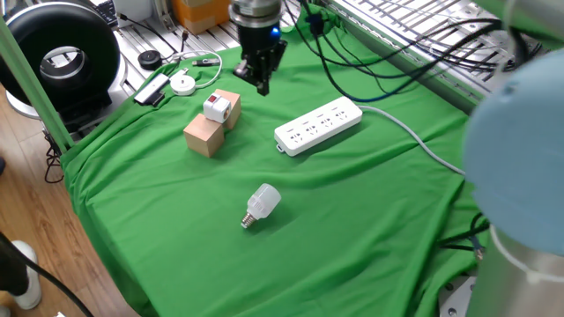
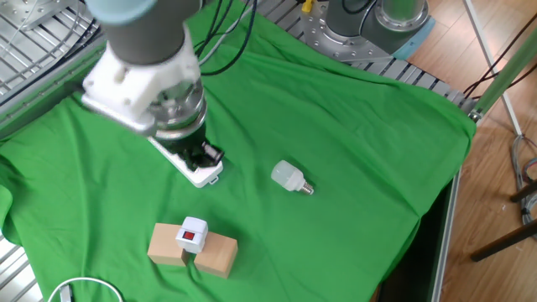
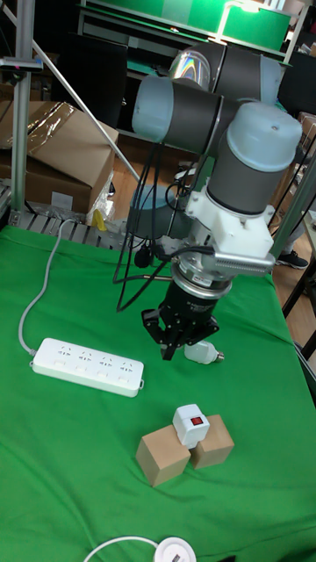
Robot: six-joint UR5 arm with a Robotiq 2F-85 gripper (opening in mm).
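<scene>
My black gripper [image 1: 263,86] hangs in the air above the cloth, behind the wooden blocks and left of the power strip in exterior view 1. Its fingers draw together to a point, and nothing shows between them. The white power strip [image 1: 318,126] lies flat with its sockets up. A small white adapter with a red switch [image 3: 191,425] rests on two wooden blocks [image 3: 162,456]. On its side on the open cloth lies a white light bulb [image 1: 263,203] with a metal screw base; in exterior view 3 my gripper [image 3: 169,352] partly overlaps the bulb [image 3: 201,352].
Green cloth [image 1: 167,238] covers the table, with clear room around the bulb. A round white charger with its cable [image 1: 182,84] lies near the back left edge. Dark cables [image 1: 397,92] loop beside the arm. A black ring-shaped object [image 1: 62,57] stands beyond the left edge.
</scene>
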